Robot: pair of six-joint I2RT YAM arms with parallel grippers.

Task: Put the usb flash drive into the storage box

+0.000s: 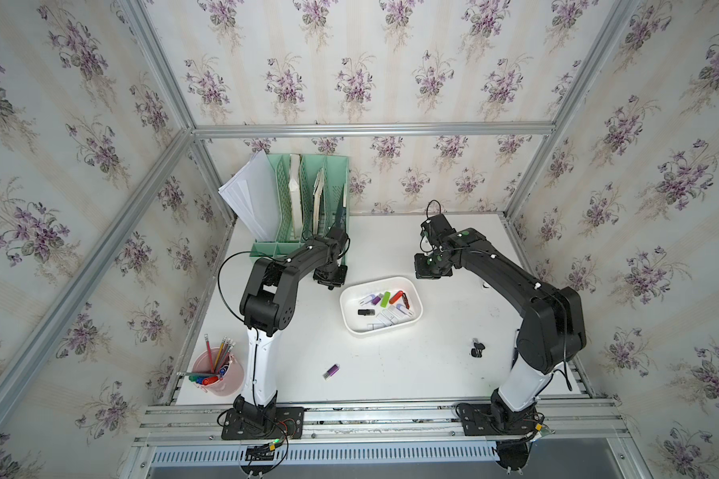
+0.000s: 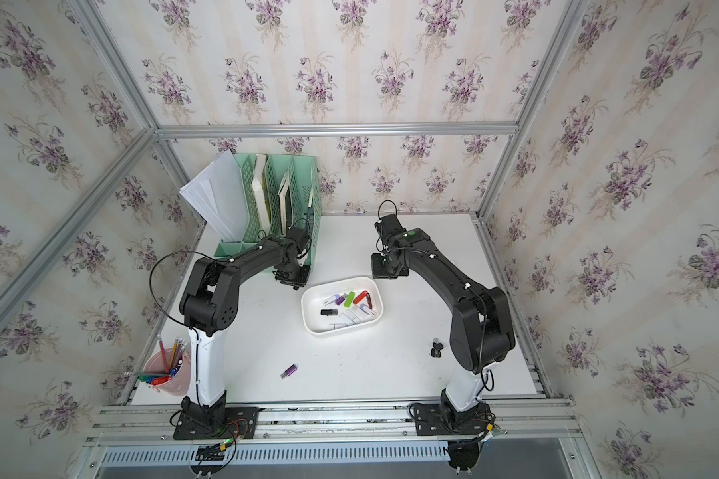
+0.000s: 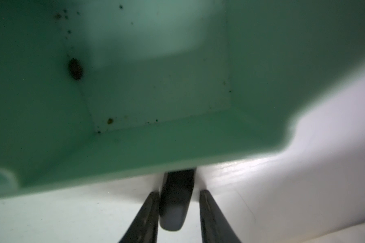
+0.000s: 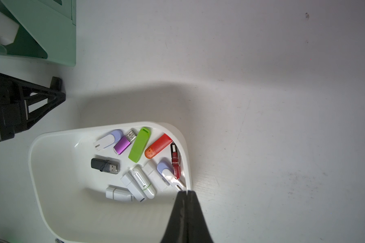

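Note:
A black flash drive (image 3: 175,214) lies on the table by the front edge of the green file organizer, its far end hidden under the organizer's rim in the left wrist view. My left gripper is low over it and stands open, one finger on each side; the left finger is close against the drive, while a narrow gap shows at the right. The white storage box (image 4: 36,178) holds several flash drives. Beyond its far rim, my right gripper is shut with nothing between its fingers. On the front of the table is a purple flash drive (image 1: 331,370).
The green organizer (image 1: 263,250) with papers stands at the back left, right against my left gripper. A pink pencil cup (image 1: 230,379) is at the front left. Small black items (image 1: 477,349) lie at the right. Open table surrounds the box in front.

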